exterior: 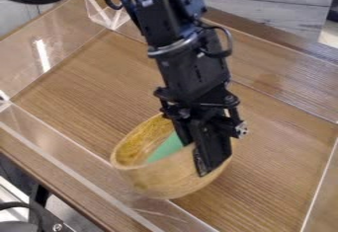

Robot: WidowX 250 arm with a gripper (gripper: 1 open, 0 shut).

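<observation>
A black robot arm reaches down from the top of the camera view to my gripper point(199, 142), which is shut on the near right side of a tan bowl point(165, 182). Inside the bowl a green object point(166, 147) shows, partly hidden by the gripper. The fingertips are hard to make out against the bowl.
The wooden tray floor point(79, 98) is clear to the left and right of the bowl. Pale tray edges run along the near left and the right, and black cables show at the lower left.
</observation>
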